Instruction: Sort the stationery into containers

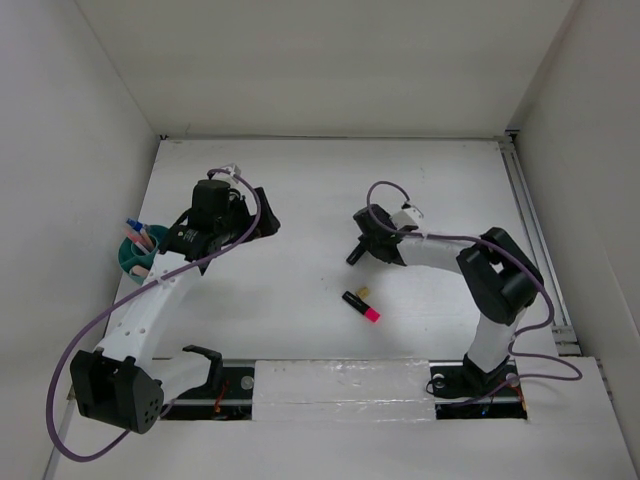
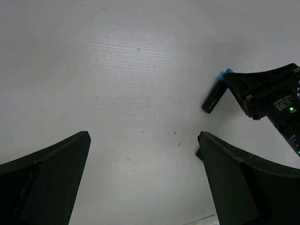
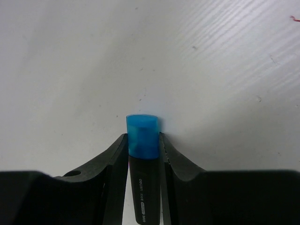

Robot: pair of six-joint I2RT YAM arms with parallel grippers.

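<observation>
A dark marker with a blue cap (image 3: 143, 138) lies on the table, with my right gripper around its capped end, fingers either side; whether they grip it is unclear. In the left wrist view that marker (image 2: 213, 98) shows beside the right gripper. My left gripper is open and empty, above bare table left of the marker. A dark marker with a pink cap (image 1: 358, 305) lies nearer the front beside a small yellowish piece (image 1: 363, 292). The green container (image 1: 130, 255) at the far left holds several pens.
The back of the white table (image 1: 300, 170) is clear. White walls close in both sides and the back.
</observation>
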